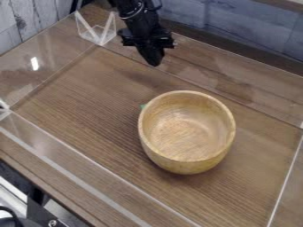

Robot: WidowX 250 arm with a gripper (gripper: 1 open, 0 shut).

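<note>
My black arm reaches down from the top centre over the back of the wooden table, with the gripper [154, 55] shut above the bare tabletop; I see nothing between its fingers. A large light wooden bowl [187, 126] stands at the right front, well below and apart from the gripper. A small green thing [141, 107] shows at the bowl's left edge, mostly hidden by it.
The table [71, 106] is mostly clear at the left and at the back right. Translucent pieces sit at the far left edge and the back left. A dark object lies at the bottom left corner, off the tabletop.
</note>
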